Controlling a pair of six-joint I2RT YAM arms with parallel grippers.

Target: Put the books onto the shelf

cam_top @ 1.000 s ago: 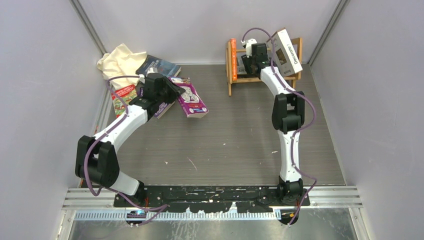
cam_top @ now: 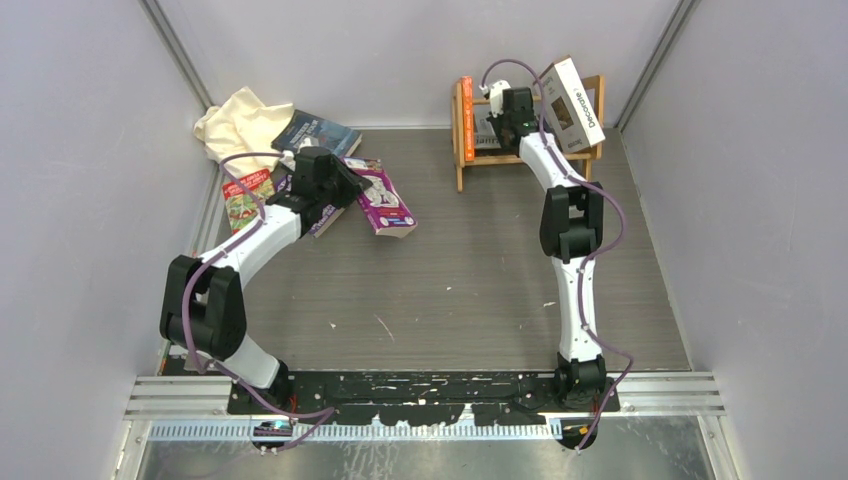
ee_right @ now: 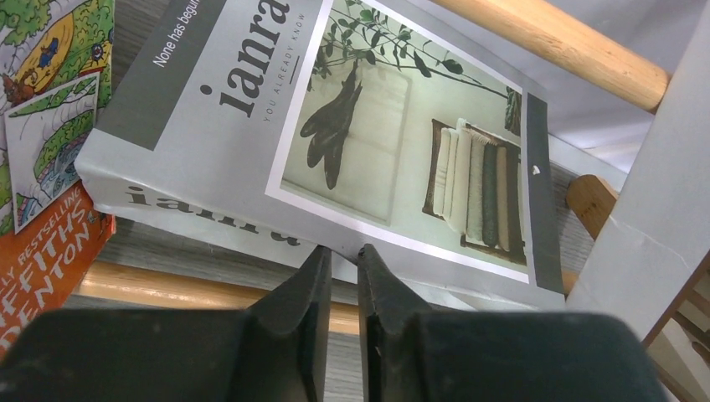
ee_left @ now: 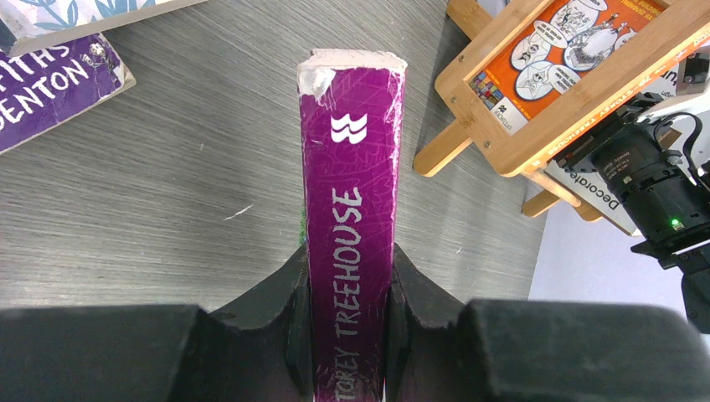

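My left gripper is shut on a thick purple treehouse book (ee_left: 356, 167), its spine facing up in the left wrist view. From above, that book (cam_top: 385, 205) slants on the left side of the floor. At the wooden rack, a narrow gap shows between the fingers of my right gripper. Its tips are at the lower edge of a grey box file (ee_right: 251, 159) lying tilted in the rack; whether they touch it I cannot tell. An orange book (cam_top: 467, 118) stands at the rack's left end. A white "Decorate" box file (cam_top: 572, 108) leans at the right end.
Beside the left arm lie a blue book (cam_top: 318, 133), a red-and-green book (cam_top: 247, 198), a purple book (cam_top: 326, 218) and cream cloth (cam_top: 240, 125). The rack's rail (ee_right: 176, 286) runs below the grey file. Mid-floor is clear.
The left arm's elbow has shifted slightly right and up, while the purple book has hardly moved. The right arm has edged slightly left at the rack.
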